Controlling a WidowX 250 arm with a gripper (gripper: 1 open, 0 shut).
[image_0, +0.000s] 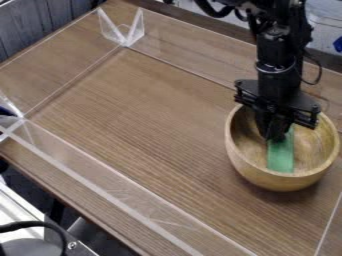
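A round wooden bowl (249, 165) sits at the right of the table with a green rectangular object (282, 159) lying inside it. The black gripper (277, 132) reaches down from the top right into the bowl, over the upper end of the green object. Its fingertips are dark and small in this view; whether they hold the green object cannot be made out.
The wooden table (134, 130) is clear across its middle and left. Clear plastic pieces (123, 30) stand at the back left. Black cables and white hardware show at the lower-left corner.
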